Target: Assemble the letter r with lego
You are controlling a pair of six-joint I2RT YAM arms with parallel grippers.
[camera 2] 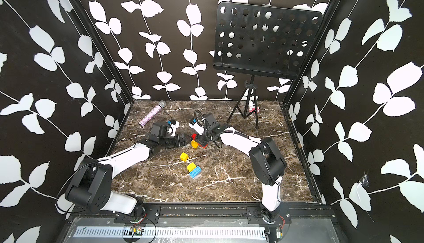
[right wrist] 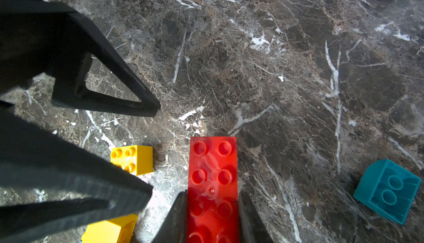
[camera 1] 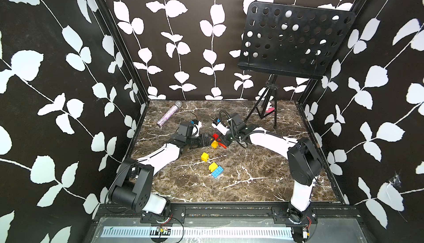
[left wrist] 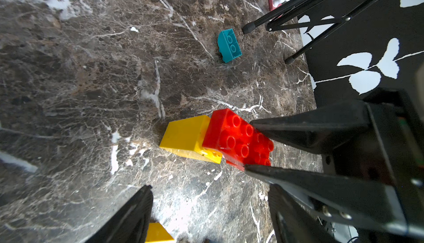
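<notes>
My right gripper is shut on a long red brick (right wrist: 212, 163). In the left wrist view its black fingers hold red bricks (left wrist: 238, 137) against a yellow brick (left wrist: 185, 134); whether they are joined I cannot tell. My left gripper stands open close by, its blurred fingers at the bottom of that view and also at the left of the right wrist view, with nothing between them. A yellow brick (right wrist: 137, 159) lies on the table in the right wrist view; two more (camera 1: 205, 157) (camera 1: 212, 167) are nearer the front, beside a blue brick (camera 1: 217, 172).
A teal brick (right wrist: 386, 190) lies apart on the marble table (camera 1: 251, 181). A black music stand (camera 1: 296, 40) with tripod legs is at the back right, a pink microphone (camera 1: 168, 114) at the back left. The front right of the table is clear.
</notes>
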